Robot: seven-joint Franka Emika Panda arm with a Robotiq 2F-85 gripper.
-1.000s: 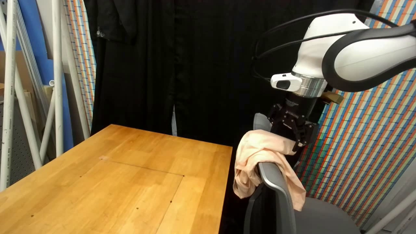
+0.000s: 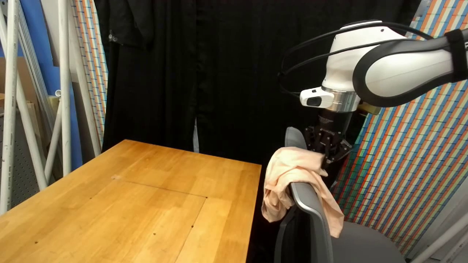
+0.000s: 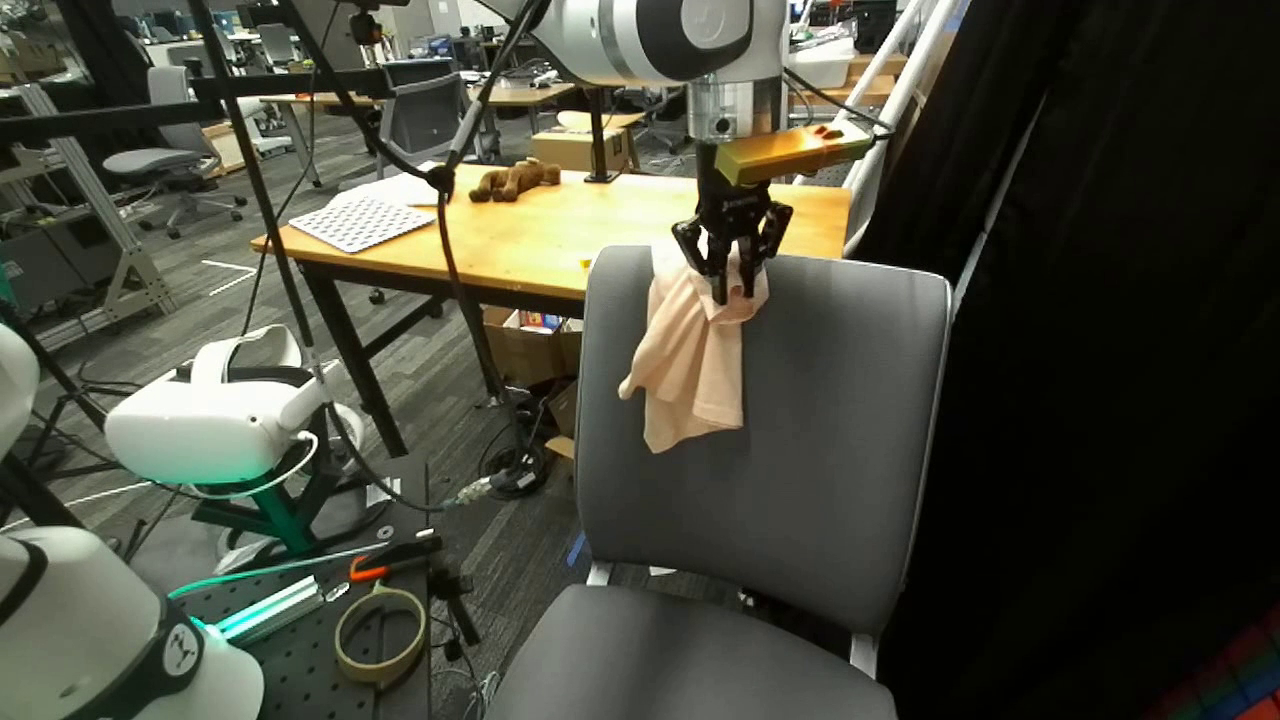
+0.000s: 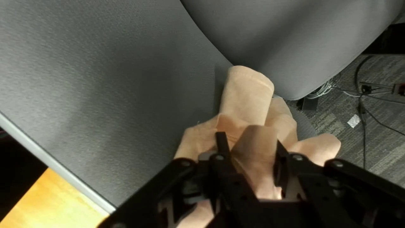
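Observation:
A peach-coloured cloth [image 2: 294, 166] is draped over the top edge of a grey chair's backrest [image 3: 840, 384], hanging down on both sides. In the second exterior view the cloth [image 3: 696, 360] falls in folds down the front of the backrest. My gripper [image 3: 734, 290] points down at the cloth's upper part, just in front of the backrest. From the wrist, a raised fold of cloth [image 4: 252, 152] lies between the two black fingers. The fingers are partly open around that fold; whether both pads touch it is unclear.
Beyond the chair is a wooden table [image 2: 153, 197], its near part bare. A brown plush toy [image 3: 516, 180] and a white perforated sheet [image 3: 360, 222] lie on its far end. A black curtain [image 3: 1080, 360] hangs close beside the chair.
My gripper has shifted slightly left and lower in the first exterior view, closer to the cloth, and stands more upright. The cloth's upper fold is slightly displaced; the chair looks unmoved.

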